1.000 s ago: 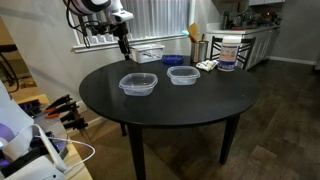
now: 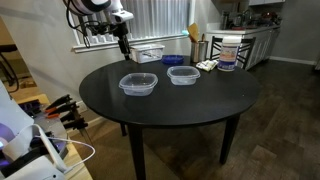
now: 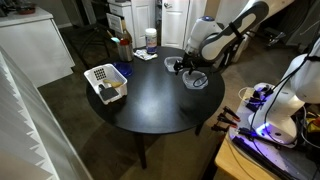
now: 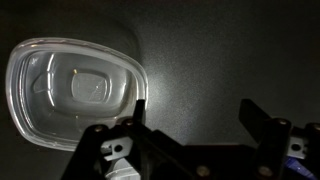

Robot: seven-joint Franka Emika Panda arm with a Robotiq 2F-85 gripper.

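Observation:
Two clear plastic containers stand on the round black table (image 2: 215, 105). The nearer container (image 2: 138, 84) is at the left front in exterior view 1, and the other container (image 2: 183, 75) sits to its right and farther back. My gripper (image 2: 123, 47) hangs above the table, behind and left of the nearer one. In the wrist view, a container (image 4: 82, 92) with rounded corners lies left of my gripper, looking empty. The fingers stand wide apart with bare dark tabletop between them; the gripper is open and holds nothing.
A white basket (image 3: 106, 84) stands at the table's left in exterior view 2. Toward the back are a utensil holder (image 3: 125, 50) and a white tub (image 3: 151, 40). A blue item (image 2: 175, 60) lies near the basket. The table's front right in exterior view 1 is clear.

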